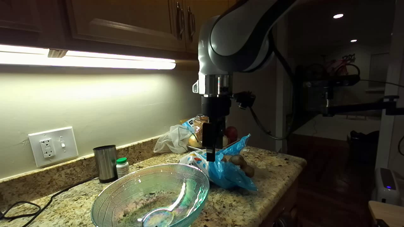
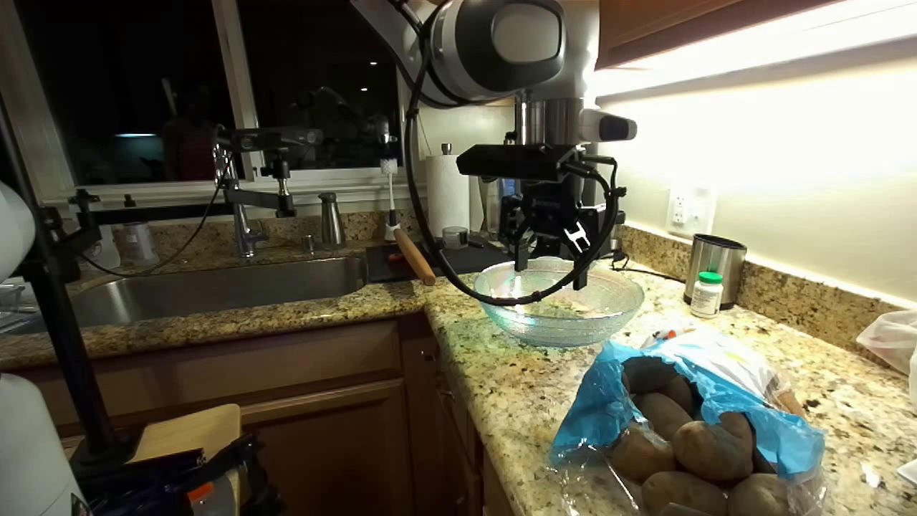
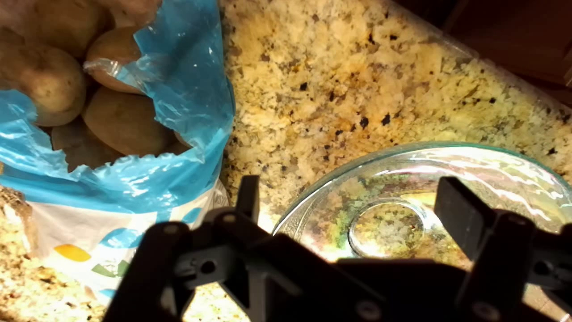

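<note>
My gripper is open with nothing between its fingers, pointing down above the counter. In exterior view 2 the gripper [image 2: 551, 265] appears at the bowl's far side, fingers apart. A clear iridescent glass bowl [image 1: 151, 189] stands on the granite; no contents show inside it. Beside it lies a torn blue and white plastic bag [image 3: 187, 107], its mouth showing several brown potatoes [image 2: 713, 447]. From the wrist, the bag is at the left and the bowl [image 3: 321, 214] at the lower right, partly behind the fingers.
Near the wall stand a steel canister [image 1: 105, 162] and a white bottle with a green cap [image 1: 121, 167]. A tray of produce and bags sits at the back. The sink [image 2: 223, 288] is to the left in exterior view 2. Bare granite [image 3: 311, 91] lies near the counter edge.
</note>
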